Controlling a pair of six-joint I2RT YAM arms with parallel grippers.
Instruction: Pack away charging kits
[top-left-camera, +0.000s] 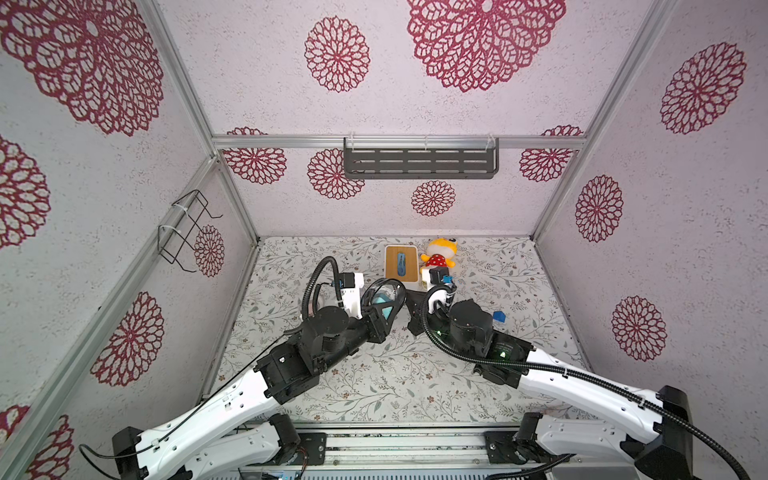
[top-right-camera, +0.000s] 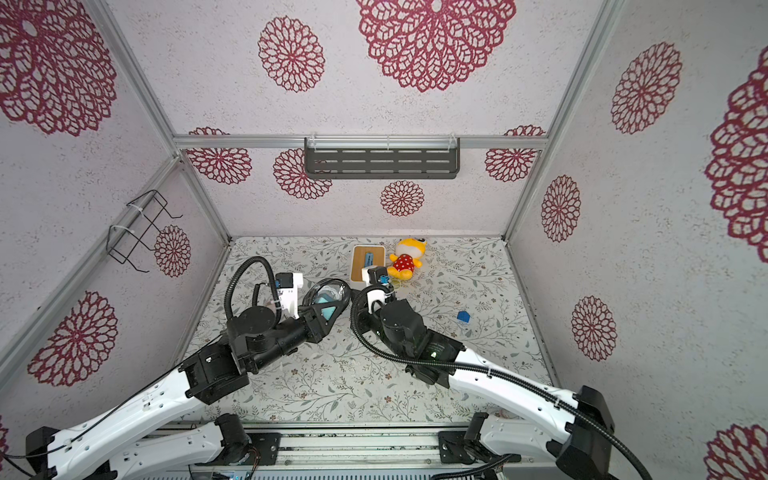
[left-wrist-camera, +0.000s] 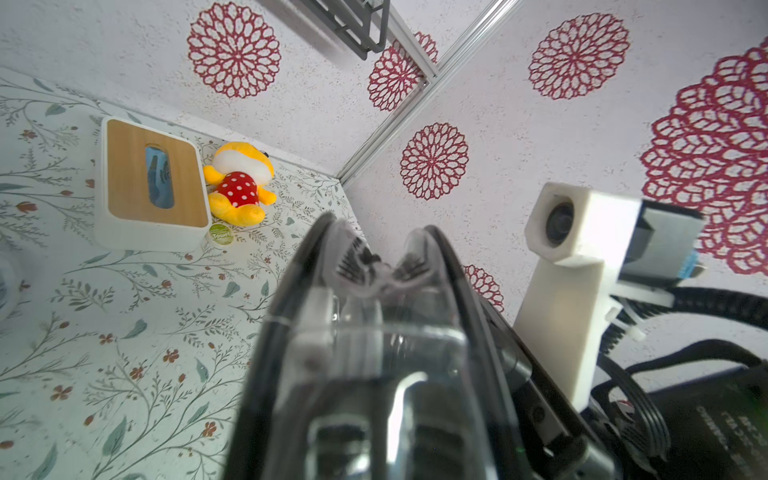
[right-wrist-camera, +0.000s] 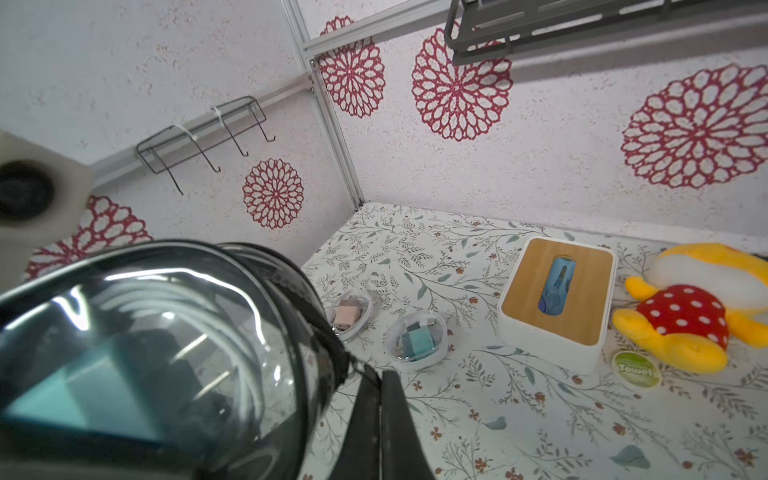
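A round clear case with a black rim (right-wrist-camera: 300, 384) shows a teal block (right-wrist-camera: 88, 388) and a pale coiled cable inside. My left gripper (top-left-camera: 379, 321) is shut on this case and holds it above the table; its clear wall (left-wrist-camera: 384, 344) fills the lower middle of the left wrist view. At the case's edge is my right gripper, its fingers shut together. A dark strip from the rim reaches those fingertips; whether it lies between them cannot be made out. Two more clear cases, one with a pink block (right-wrist-camera: 347, 313) and one with a teal block (right-wrist-camera: 419, 341), lie on the table.
A white box with a wooden lid (right-wrist-camera: 524, 276) and a blue item in its slot stands at the back. Beside it lie a yellow plush toy (right-wrist-camera: 688, 312) and a green round "Towel" label (right-wrist-camera: 637, 369). A blue object (top-left-camera: 499, 316) lies to the right. The front table is clear.
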